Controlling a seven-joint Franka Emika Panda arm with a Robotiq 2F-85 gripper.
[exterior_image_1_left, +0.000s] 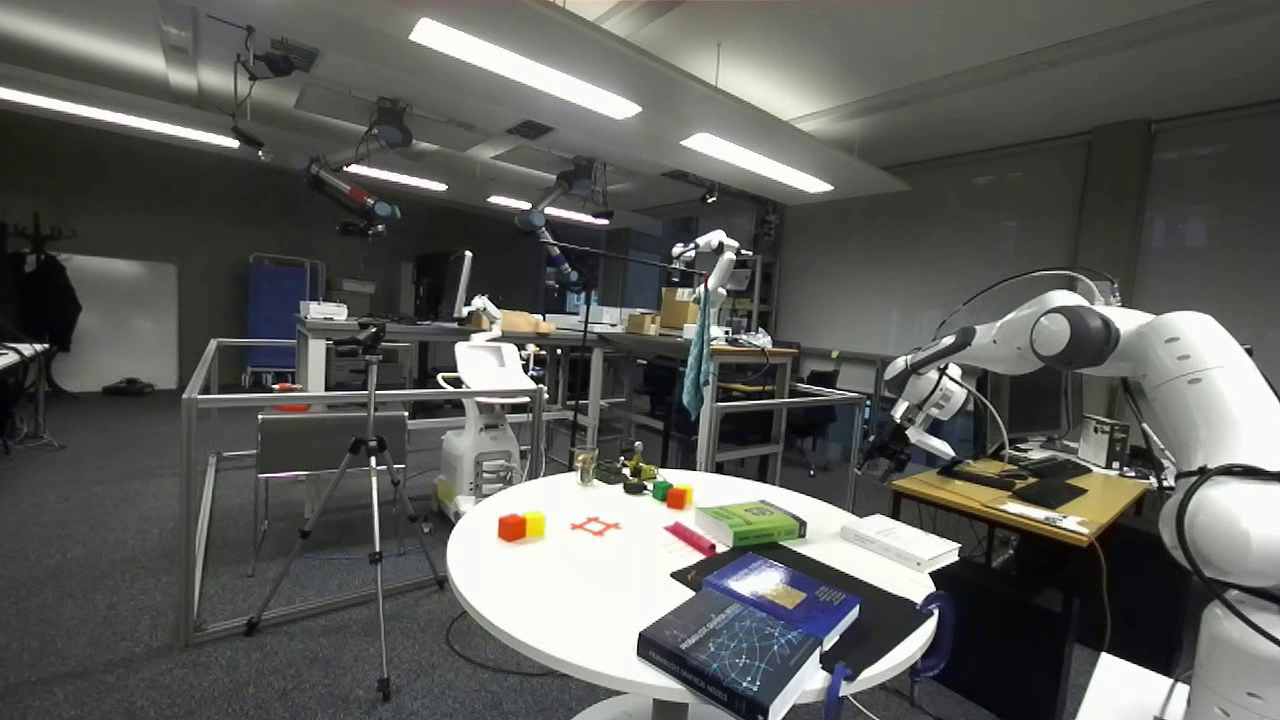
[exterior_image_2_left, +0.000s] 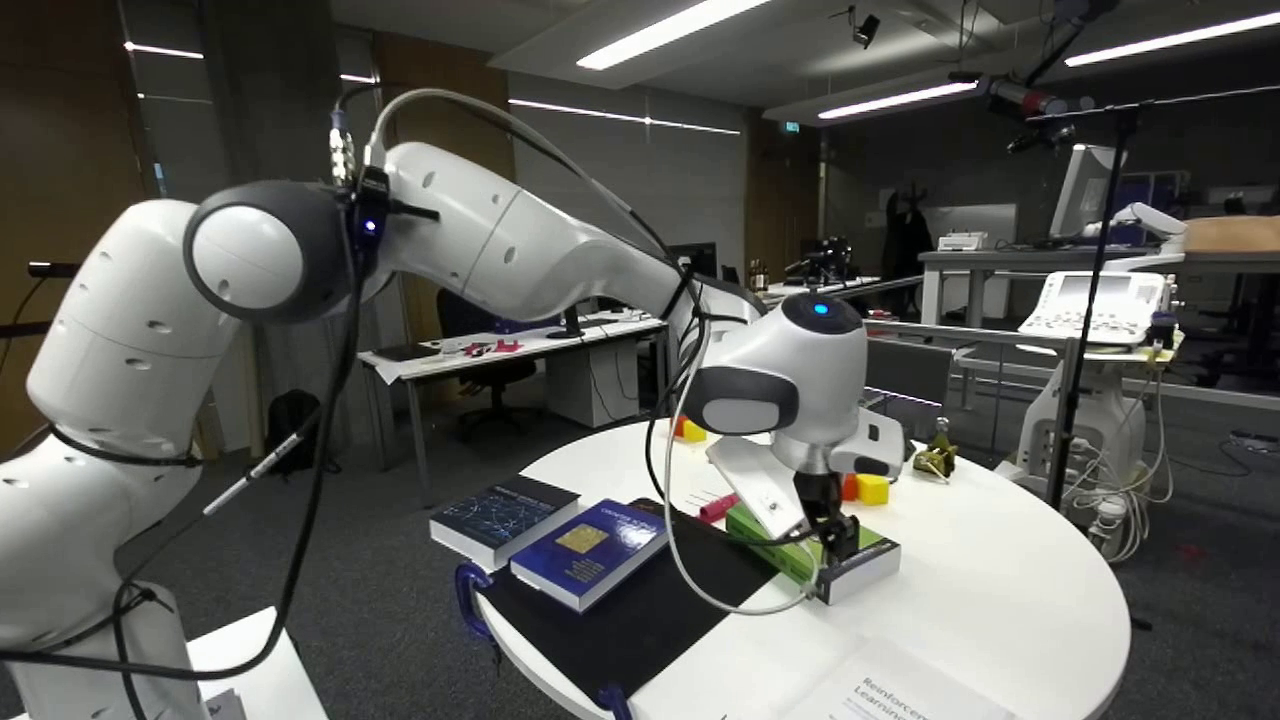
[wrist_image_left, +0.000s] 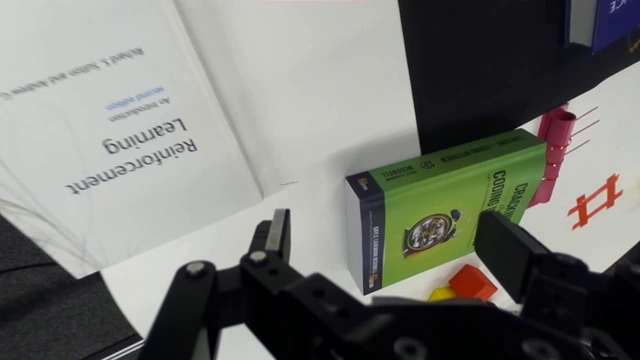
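My gripper is open and raised above the round white table, its two fingers wide apart with nothing held between them. In exterior view 1 the gripper (exterior_image_1_left: 885, 446) hangs above the white book (exterior_image_1_left: 900, 541), clear of it. That white Reinforcement Learning book (wrist_image_left: 144, 138) lies flat at the left of the wrist view. The green coding book (wrist_image_left: 450, 210) lies beyond the fingers, partly covered by the right one. A blue book (exterior_image_2_left: 590, 552) and a dark book with a network pattern (exterior_image_2_left: 504, 518) lie by the black mat (exterior_image_2_left: 648, 630).
Also on the table (exterior_image_1_left: 552, 612) are a pink object (exterior_image_1_left: 690, 538), a red outline shape (exterior_image_1_left: 595, 526), red and yellow blocks (exterior_image_1_left: 512, 527) and a glass (exterior_image_1_left: 584, 466). Blue clamps (exterior_image_1_left: 942, 634) grip the near edge. Bare tabletop shows between the white book and the green one.
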